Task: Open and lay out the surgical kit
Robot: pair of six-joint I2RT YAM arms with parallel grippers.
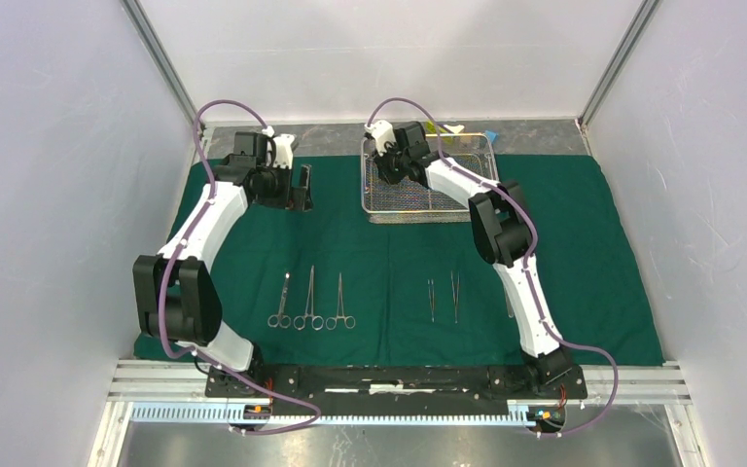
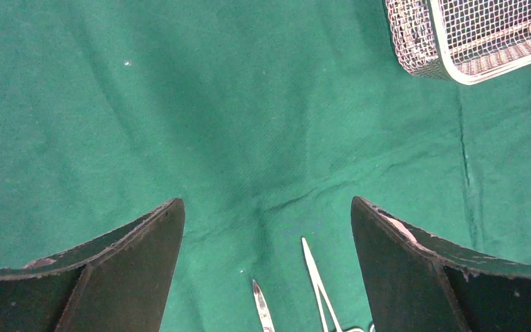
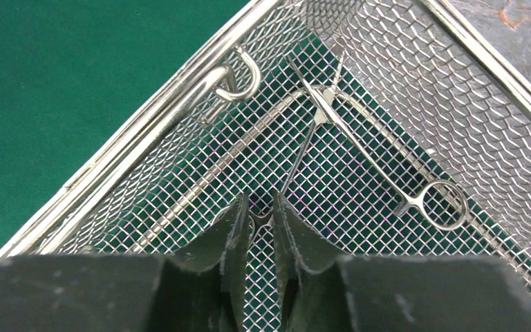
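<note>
A ring-handled metal instrument (image 3: 325, 114) lies with its legs spread in a corner of the wire mesh basket (image 3: 387, 34). One of its rings (image 3: 446, 205) rests on the mesh to the right, clear of my gripper. The other handle end lies between the fingertips of my right gripper, partly hidden by them; a gap still shows between those fingers. From above, the right gripper (image 1: 387, 167) is inside the basket (image 1: 418, 216) at its left part. My left gripper (image 1: 301, 190) stands wide open over bare green cloth, left of the basket, with nothing between its fingers.
Three ring-handled instruments (image 1: 311, 302) lie in a row on the front left of the green cloth (image 1: 404, 292). Two tweezers (image 1: 455, 297) lie right of centre. The right arm (image 1: 535, 302) covers part of the cloth's right side.
</note>
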